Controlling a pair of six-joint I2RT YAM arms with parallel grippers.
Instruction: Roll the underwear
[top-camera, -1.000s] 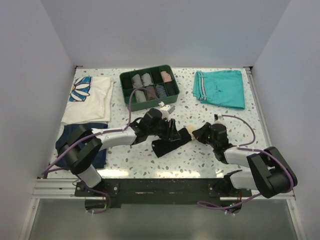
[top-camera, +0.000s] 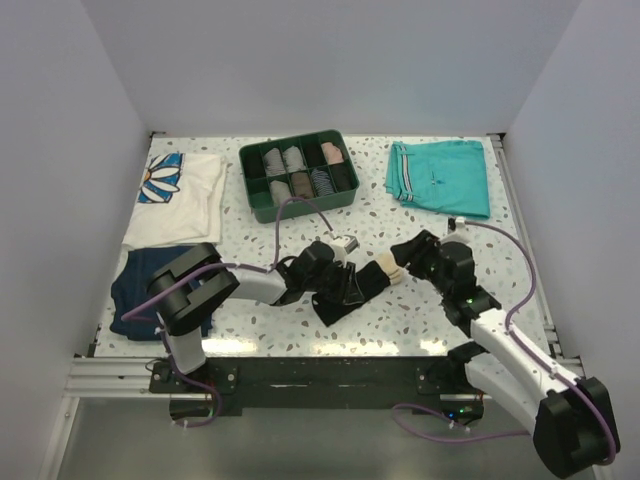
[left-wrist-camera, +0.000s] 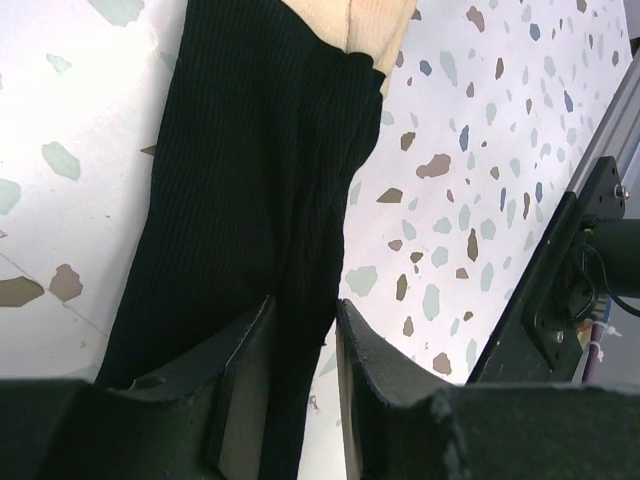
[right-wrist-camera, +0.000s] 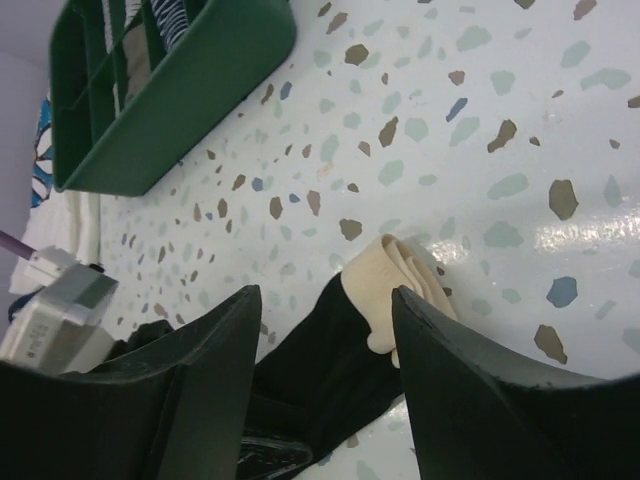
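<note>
The black underwear (top-camera: 374, 279) with its beige end (top-camera: 391, 267) lies as a narrow strip slanting across the front middle of the table. Down at its near part is my left gripper (top-camera: 350, 291), partly hiding it from above. In the left wrist view the fingers stand apart, with the folded edge of the black cloth (left-wrist-camera: 318, 210) running between them; whether they pinch it does not show. Raised to the right of the beige end, my right gripper (top-camera: 411, 257) is open and clear of the cloth. In the right wrist view, the beige end (right-wrist-camera: 380, 283) appears beyond its fingertips.
At the back stands a green divided box (top-camera: 262, 213) with rolled items in several compartments. A teal folded cloth (top-camera: 445, 175) lies back right, white (top-camera: 200, 200) and navy (top-camera: 135, 290) cloths at left. Table between box and underwear is mostly free.
My right gripper has left the beige end and moved up and to the right. The left gripper has come down onto the near part of the black cloth. The underwear has shifted slightly right.
</note>
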